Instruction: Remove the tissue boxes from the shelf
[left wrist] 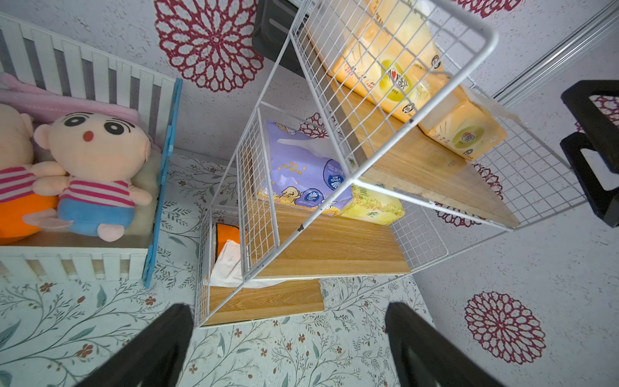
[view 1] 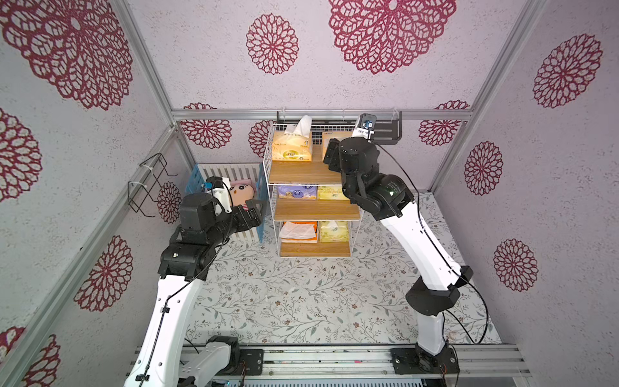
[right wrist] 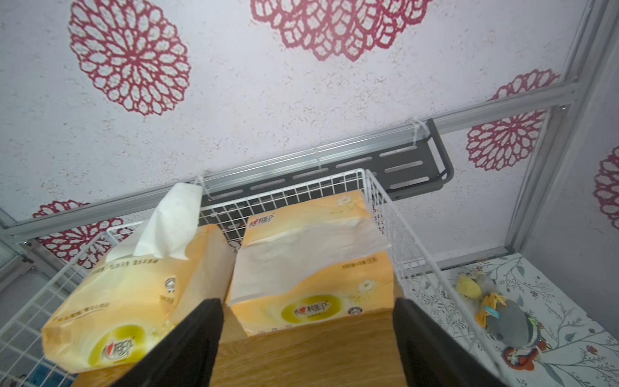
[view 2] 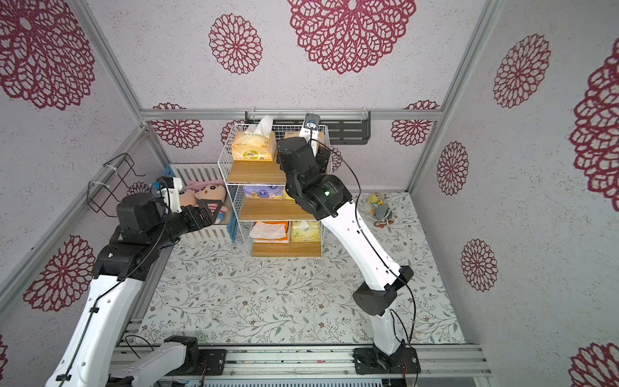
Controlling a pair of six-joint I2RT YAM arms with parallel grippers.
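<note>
Two orange tissue packs stand on the top board of the white wire shelf [view 1: 303, 173]: the left pack [view 1: 292, 149] has a tissue sticking up, and the right pack [right wrist: 309, 264] is partly covered by my right arm in the top views. My right gripper is open in front of that right pack, its fingers [right wrist: 200, 338] spread wide with nothing held. A purple pack [left wrist: 303, 169] and a yellow pack [left wrist: 374, 205] sit on the middle board. Below are an orange-white pack [view 2: 269, 231] and another yellow pack [view 2: 305, 231]. Left of the shelf, my left gripper is open and empty.
A blue-and-white crib [left wrist: 158, 193] holding plush dolls [left wrist: 96, 174] stands left of the shelf, near my left arm. Mesh sides [right wrist: 412, 242] flank the top board. Small toys [right wrist: 509, 322] lie on the right floor. The front floor [view 1: 303, 296] is clear.
</note>
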